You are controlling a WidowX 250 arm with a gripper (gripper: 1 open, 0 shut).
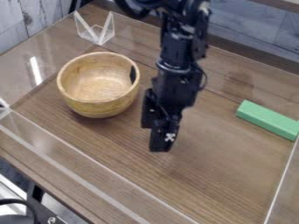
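My black gripper (160,129) hangs low over the middle of the wooden table (198,184), its fingers open, with no object visible between them. To its left stands a tan wooden bowl (100,101), empty as far as shows, beside the upper arm and gripper body.
A green block (267,120) lies at the right. A clear V-shaped object (96,31) sits at the back left. The table's front and centre right are clear. Dark cables show at the lower left corner.
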